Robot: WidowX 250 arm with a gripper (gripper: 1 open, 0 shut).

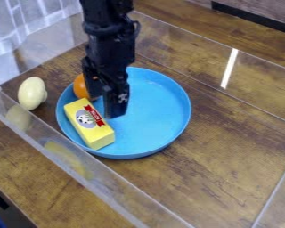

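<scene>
My black gripper (pixel 107 91) hangs over a blue plate (pixel 157 125), open, its fingers above the back left part of the plate. A yellow box (pixel 89 123) with a red-and-white label lies on the plate's left side. An orange round object (pixel 83 87) sits at the plate's back left edge, partly behind the gripper.
A white egg-shaped object (pixel 33 93) rests on the wooden table (pixel 228 151), left of the plate. A clear plastic edge runs diagonally along the lower left. The table to the right is clear.
</scene>
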